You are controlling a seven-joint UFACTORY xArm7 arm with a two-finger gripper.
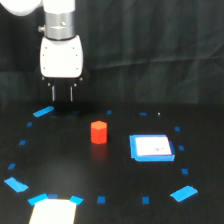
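Observation:
The gripper (pixel 62 93) hangs in the upper left, its two thin dark fingers apart and nothing visible between them. It is hard to make out fully against the black background. On the dark table to its lower right sits a small orange-red block (pixel 99 132), clear of the fingers. Farther right lies a blue square tray (pixel 134 147) with a white rectangle (pixel 153 145) on it.
Blue tape strips (pixel 15 184) and small blue squares mark the black tabletop. At the bottom left edge is a pale cream square (pixel 52 212). Between block and front edge the table is open.

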